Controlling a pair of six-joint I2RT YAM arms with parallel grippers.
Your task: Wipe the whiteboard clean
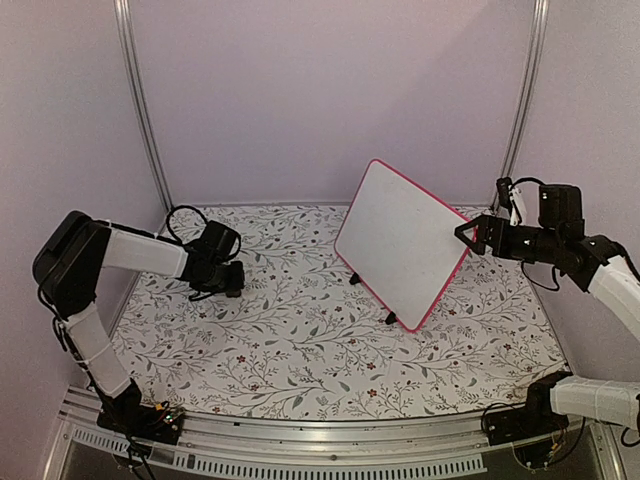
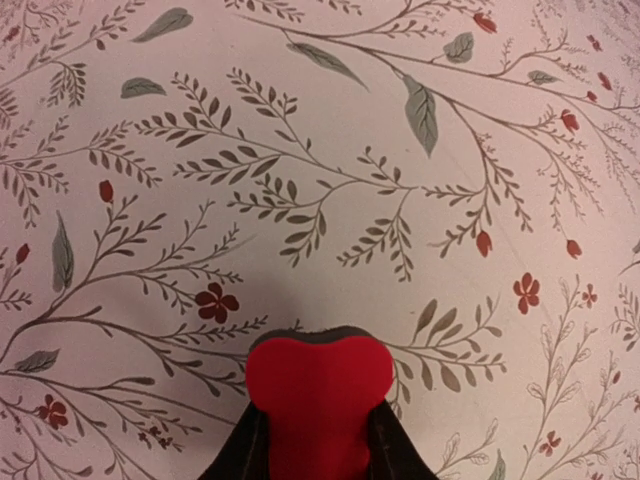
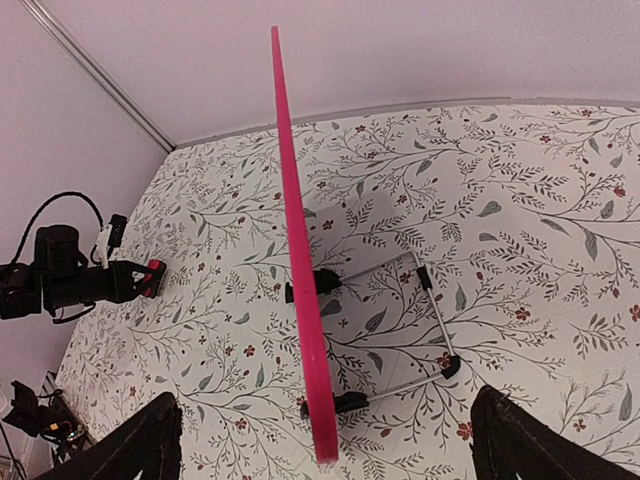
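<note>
The whiteboard, white with a pink rim, stands tilted on a stand at the right of the table; its blank face shows in the top view and its pink edge in the right wrist view. My left gripper, at the table's left, is shut on a red eraser with a dark edge, held over the floral surface. My right gripper is open by the board's upper right corner, the board's edge between its wide-apart fingers in the right wrist view.
The floral tabletop is clear at the centre and front. Walls enclose the left, back and right. The stand's feet and thin rods lie under and behind the board.
</note>
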